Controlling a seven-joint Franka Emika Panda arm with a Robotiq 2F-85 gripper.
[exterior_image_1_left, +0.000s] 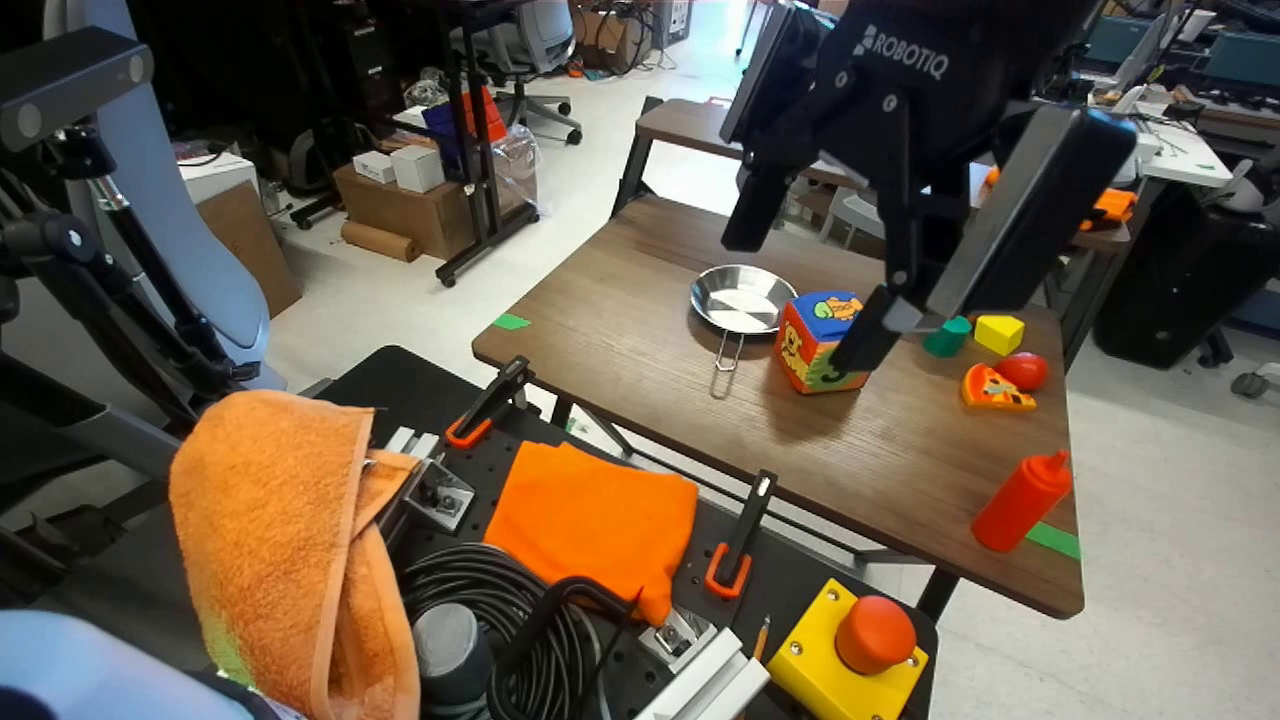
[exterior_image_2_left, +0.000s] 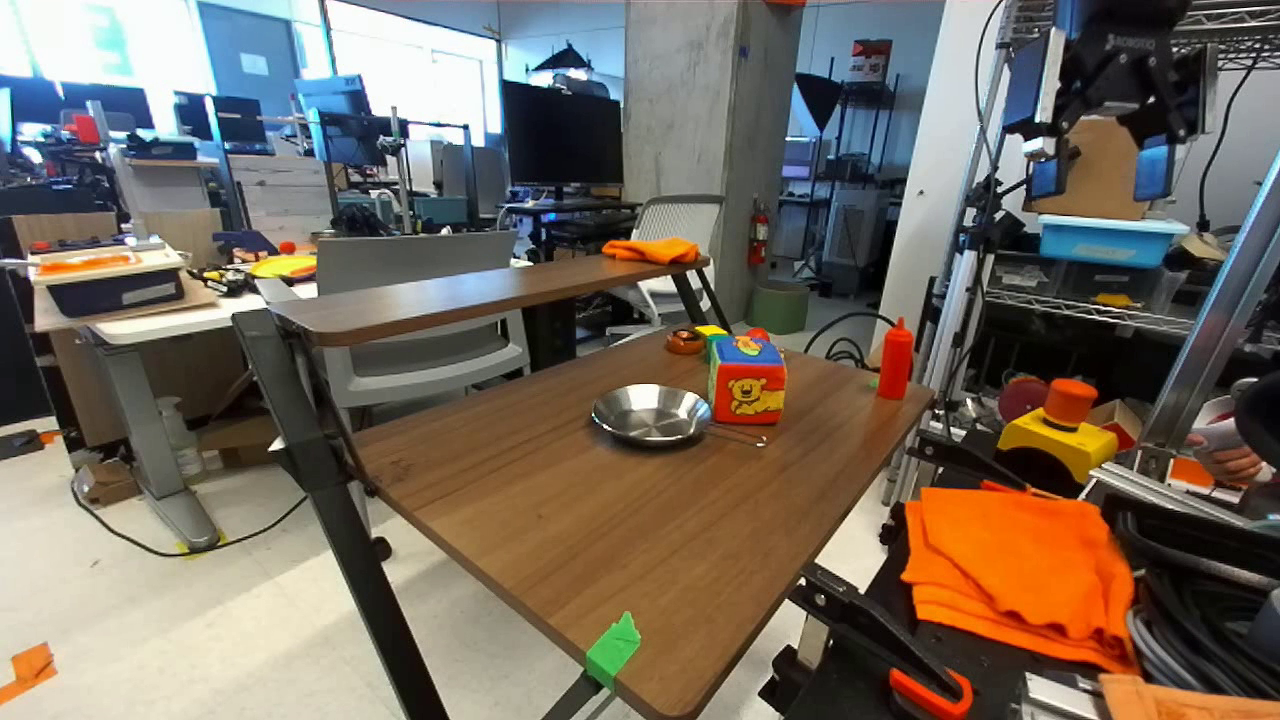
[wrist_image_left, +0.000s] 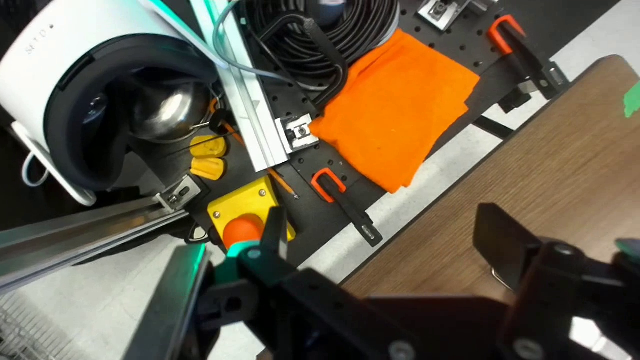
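My gripper (exterior_image_1_left: 800, 296) stands open high above the table, its fingers wide apart with nothing between them. In exterior view 2 the gripper (exterior_image_2_left: 1100, 174) hangs at the upper right, well away from the tabletop. A steel pan (exterior_image_1_left: 743, 298) with a wire handle lies on the table. Beside it sits a soft picture cube (exterior_image_1_left: 804, 344), partly covered by a finger in exterior view 1. A red squeeze bottle (exterior_image_1_left: 1022, 502) is upright near the table's corner. Grouped at the far right are a green cup (exterior_image_1_left: 948, 337), a yellow block (exterior_image_1_left: 998, 334), a red ball (exterior_image_1_left: 1023, 371) and a toy pizza slice (exterior_image_1_left: 997, 389).
The brown table (exterior_image_2_left: 576, 528) has clear room on its pan side. A raised shelf (exterior_image_2_left: 480, 292) runs along its back. On the black cart lie an orange cloth (wrist_image_left: 402, 108), clamps (wrist_image_left: 348, 204), coiled cable and a yellow box with a red button (wrist_image_left: 243, 231).
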